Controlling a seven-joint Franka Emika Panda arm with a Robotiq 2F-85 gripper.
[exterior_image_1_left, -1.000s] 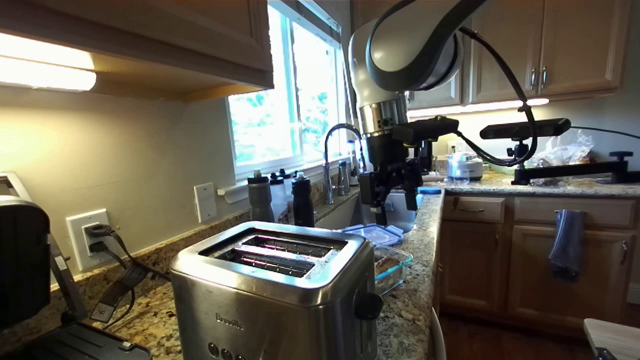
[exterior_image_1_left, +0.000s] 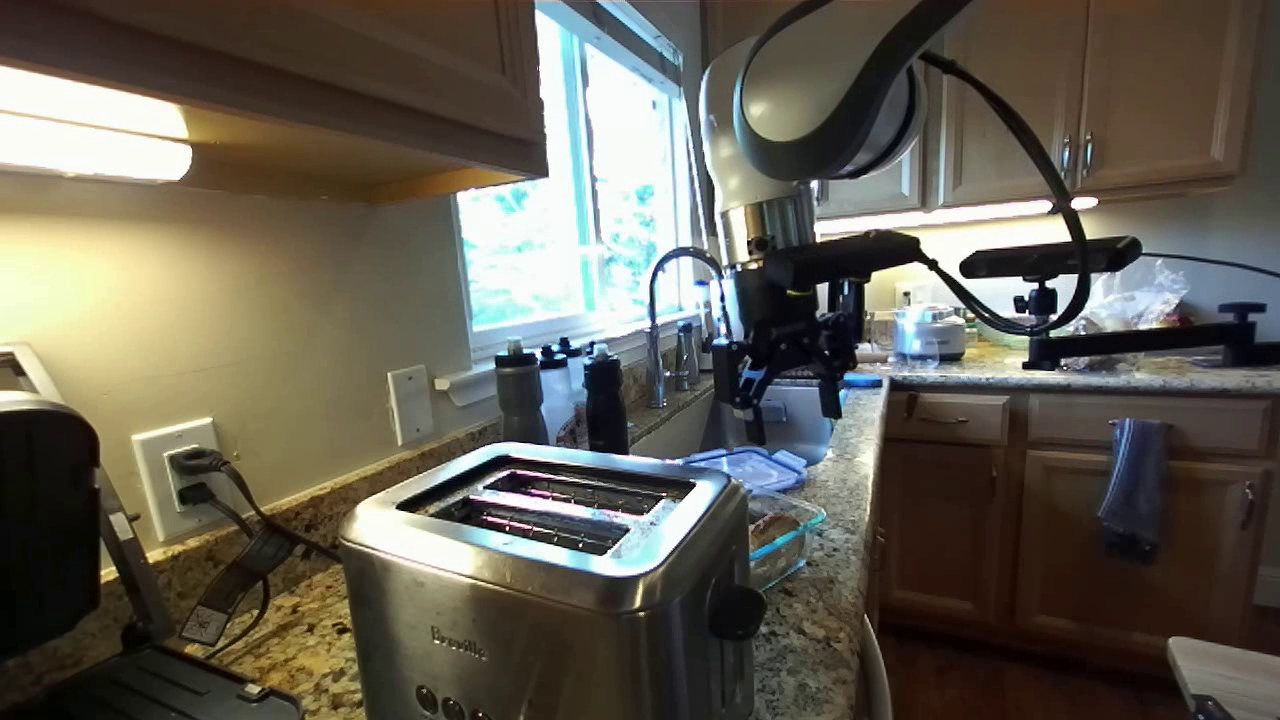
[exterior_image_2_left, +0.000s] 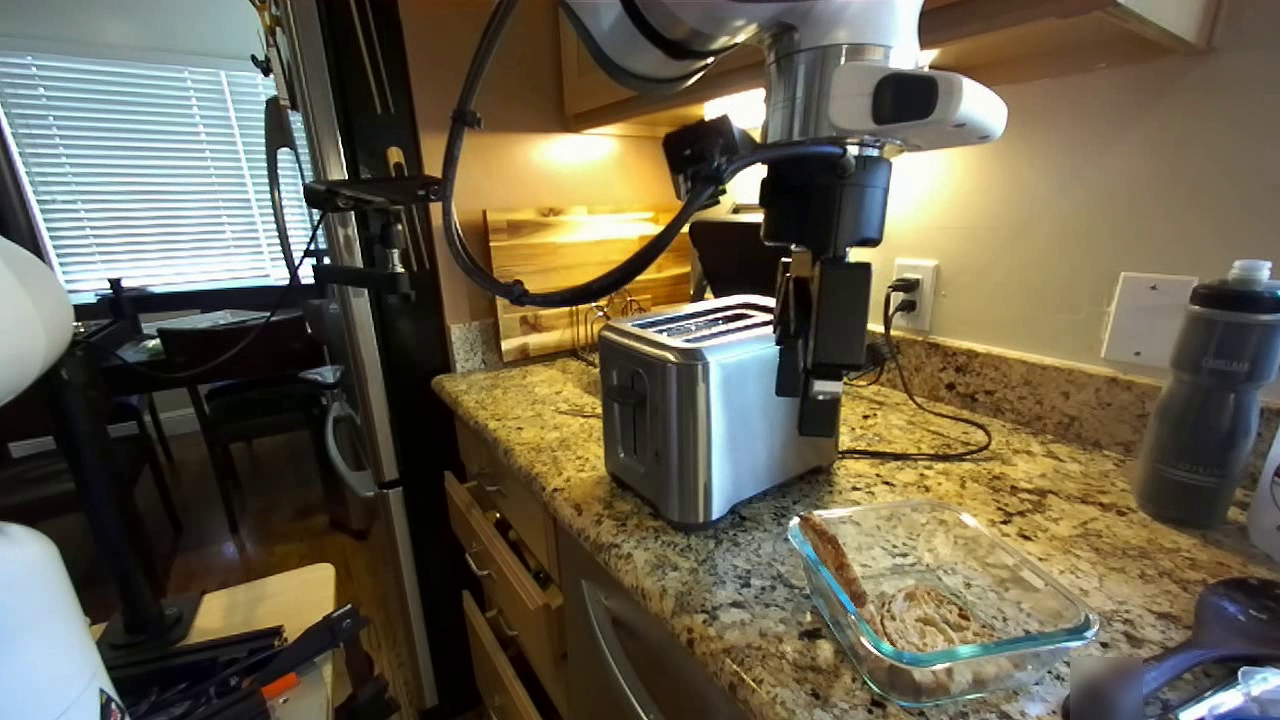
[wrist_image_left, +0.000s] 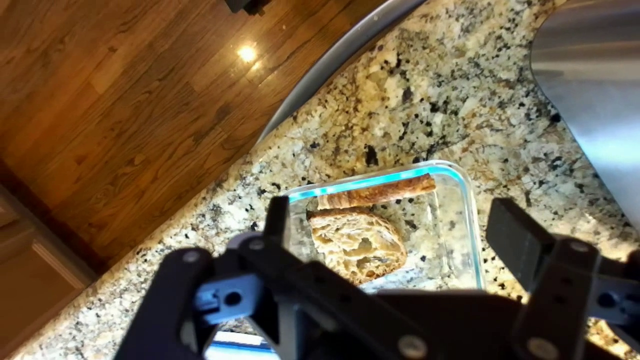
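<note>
My gripper is open, its two fingers wide apart in the wrist view with nothing held between them. Below it, a glass dish (wrist_image_left: 475, 237) rests on the counter. Inside lie a flat slice of bread (wrist_image_left: 360, 243) and a second bread slice (wrist_image_left: 384, 193) standing on edge along one wall. In exterior view 2 the same dish (exterior_image_2_left: 1056, 636) is in front of the toaster (exterior_image_2_left: 708, 420). My gripper (exterior_image_2_left: 806, 406) hangs above counter height, overlapping the toaster's right end in that view. From exterior view 1, the toaster's two slots (exterior_image_1_left: 558, 504) look empty.
Several bottles (exterior_image_1_left: 603, 402) line the wall side by the sink. A blue-edged lid (exterior_image_1_left: 750, 466) lies beyond the dish. Dark utensils (exterior_image_2_left: 1242, 618) sit at the counter's right. The toaster's cord (exterior_image_2_left: 960, 434) trails along the wall.
My gripper has turned and shifted slightly, and its fingers look a little farther apart in exterior view 1. The toaster, dish and lid have stayed where they were.
</note>
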